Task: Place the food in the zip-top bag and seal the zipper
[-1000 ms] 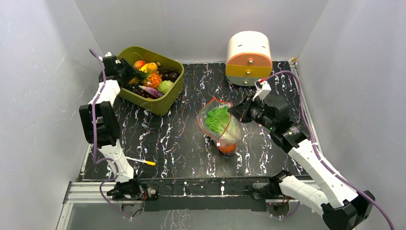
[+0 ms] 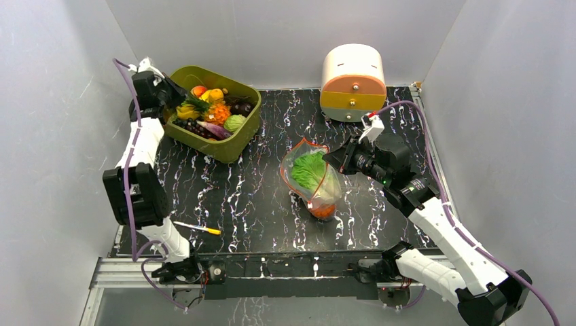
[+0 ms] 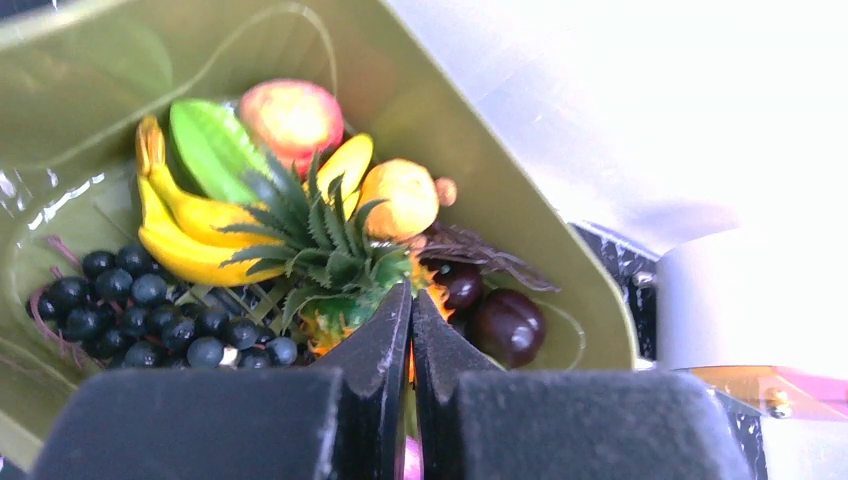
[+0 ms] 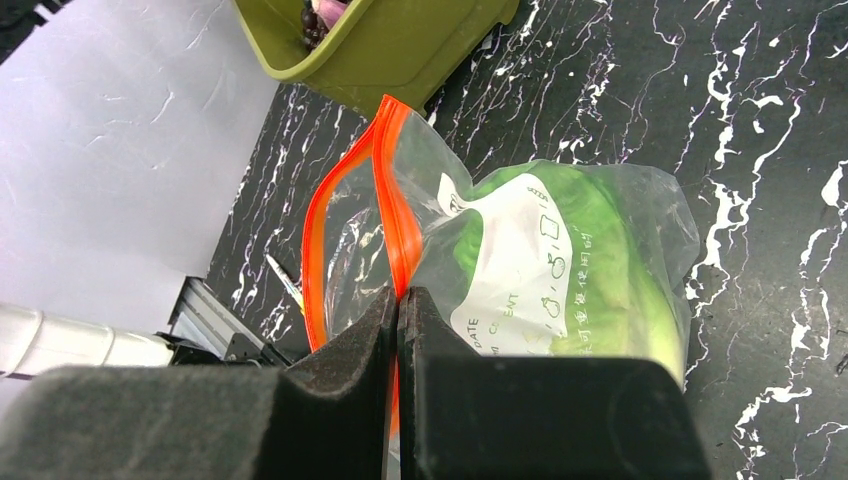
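Observation:
The clear zip top bag (image 2: 329, 185) lies mid-table with a leafy green cabbage (image 2: 308, 170) and something orange inside. Its orange-edged mouth (image 4: 402, 225) gapes, and my right gripper is shut on that edge. Over the green bin (image 2: 231, 151) at the back left hangs my left gripper, shut with nothing between its fingers. The pineapple (image 3: 330, 245) lies in the bin beyond those fingertips, its orange body partly hidden by them. Bananas (image 3: 205, 225), black grapes (image 3: 130, 300), a starfruit (image 3: 210, 150) and a peach (image 3: 292, 120) lie around it.
A rounded cabinet (image 2: 352, 81) with coloured drawers stands at the back, right of centre. A yellow-capped marker (image 2: 204, 229) lies near the front left. Between bin and bag the marbled table (image 2: 261, 204) is clear. Walls enclose both sides and the back.
A second ago my left gripper was down by the pineapple's leaves; it has since risen, leaving the pineapple in the bin. Its fingers closed without catching hold of the pineapple and came up empty. The right gripper and the bag have stayed put.

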